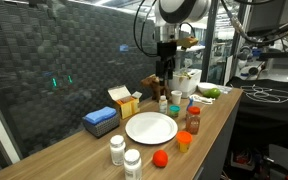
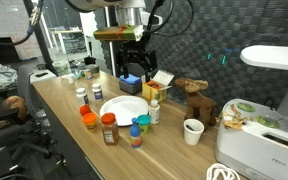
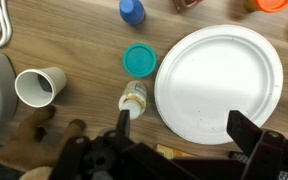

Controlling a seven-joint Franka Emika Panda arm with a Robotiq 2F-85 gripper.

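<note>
High above the counter my gripper hangs open, and its two dark fingers stand wide apart with only the scene below showing between them. Below lies a white plate point(image 3: 219, 82), empty. Beside the plate are a white-capped bottle point(image 3: 133, 99) and a teal round cup point(image 3: 139, 60). A white mug point(image 3: 40, 87) is farther left in the wrist view, near a brown plush animal point(image 3: 32, 143). The blue-topped bottle point(image 2: 136, 133) and a red-lidded jar point(image 2: 109, 128) are on the counter's near side in exterior view 2.
A yellow open box point(image 1: 125, 101) and a dark blue container point(image 1: 101, 121) line the back. Two white-lidded jars point(image 1: 117, 150), a red tomato-like item point(image 1: 160, 158) and an orange cup point(image 1: 184, 141) occupy the front. A white toaster-like appliance point(image 2: 264, 140) stands at one end.
</note>
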